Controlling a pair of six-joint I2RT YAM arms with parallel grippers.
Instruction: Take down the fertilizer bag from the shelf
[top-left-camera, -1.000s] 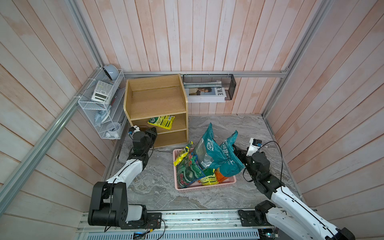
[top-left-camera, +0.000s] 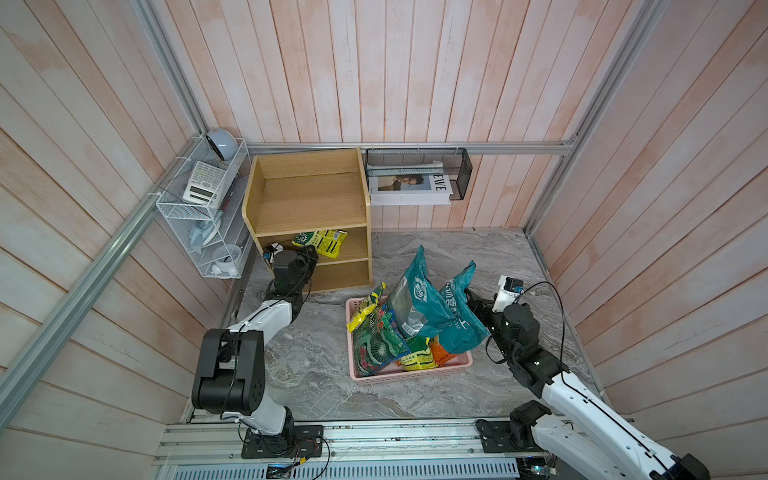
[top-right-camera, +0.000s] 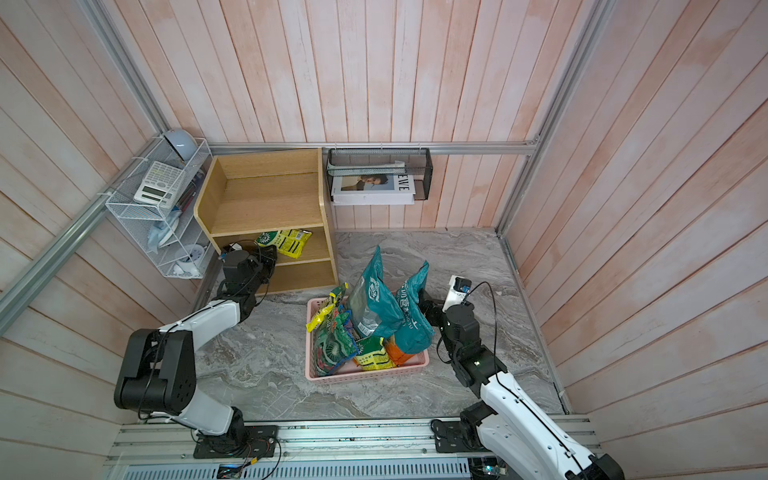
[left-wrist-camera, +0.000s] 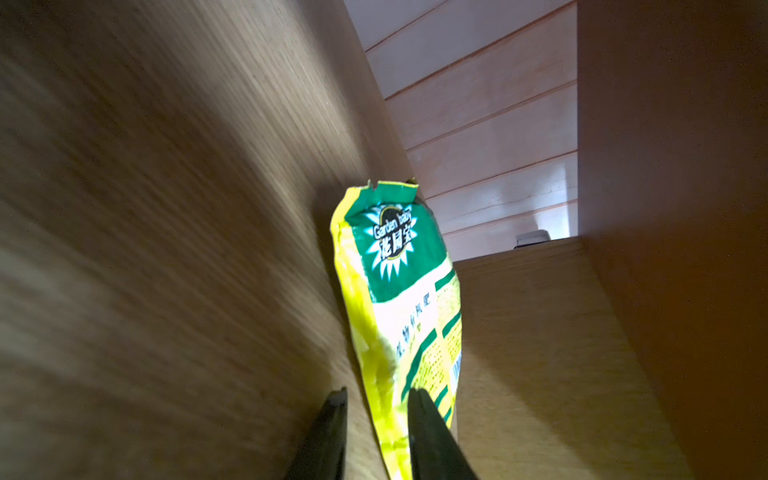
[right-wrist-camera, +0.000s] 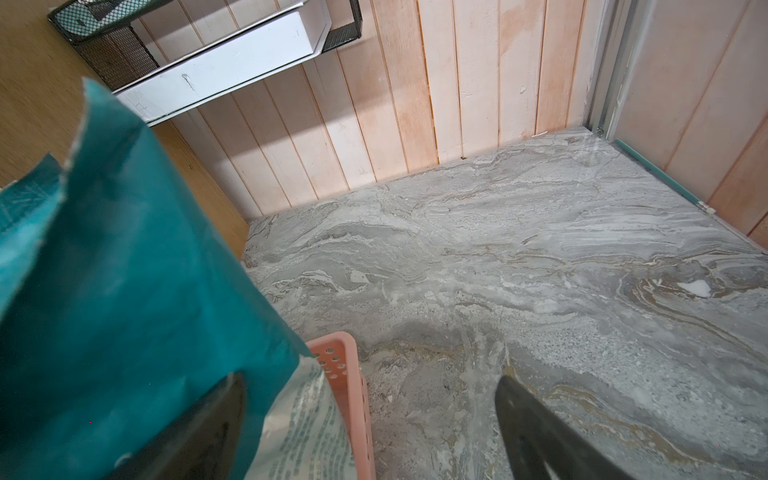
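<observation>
The fertilizer bag (left-wrist-camera: 400, 296), yellow, white and green, lies on the middle level of the wooden shelf (top-left-camera: 308, 200). My left gripper reaches into that level, its fingers (left-wrist-camera: 326, 440) apart, with the bag's near end in line with the gap between them. Whether they touch the bag cannot be told. From above, the left arm hides part of this level. My right gripper is open at the right of the pink basket (top-left-camera: 408, 374), one finger in front of a teal bag (top-left-camera: 464, 316).
Several bags crowd the basket, including a second teal bag (top-left-camera: 420, 300). A wire rack (top-left-camera: 180, 209) stands left of the shelf, and a mesh holder (top-left-camera: 460, 172) with a magazine (top-left-camera: 408, 184) hangs right of it. The marble surface (right-wrist-camera: 496, 264) is clear at the back right.
My left gripper has moved farther in toward the fertilizer bag. The wooden shelf, with the bag on it, has shifted slightly left. My right arm has stayed still.
</observation>
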